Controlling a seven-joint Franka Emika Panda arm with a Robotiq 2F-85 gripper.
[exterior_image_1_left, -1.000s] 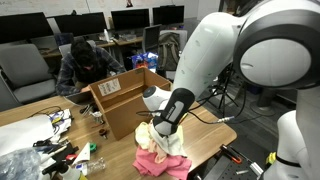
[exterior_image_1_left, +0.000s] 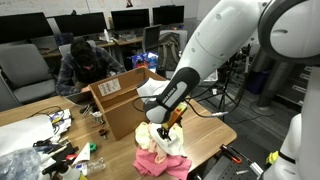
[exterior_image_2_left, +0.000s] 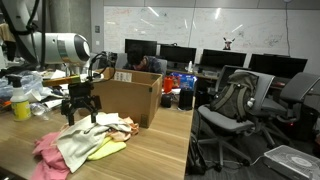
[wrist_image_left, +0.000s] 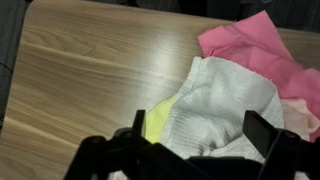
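In the wrist view my gripper is open, its two dark fingers far apart over a white cloth (wrist_image_left: 222, 95). No cloth shows pinched between them. A pink cloth (wrist_image_left: 255, 45) lies beyond the white one, with a peach cloth (wrist_image_left: 298, 115) along its right side. Part of a yellow cloth (wrist_image_left: 157, 118) sticks out at the left of the white one. From the side, the gripper (exterior_image_2_left: 82, 105) hangs just above the heap; whether it touches cannot be told. The pink cloth (exterior_image_2_left: 48, 155) spreads at the heap's left end.
A large brown cardboard box (exterior_image_2_left: 130, 98) stands behind the heap. A yellow-labelled bottle (exterior_image_2_left: 20, 103) and clutter occupy one end of the table. Bare wood (exterior_image_2_left: 165, 150) lies beside the cloths. A person (exterior_image_1_left: 90, 65) sits across the table.
In exterior view 1, my arm's lower part has shifted a little to the left and leans more. The cloths look unchanged.
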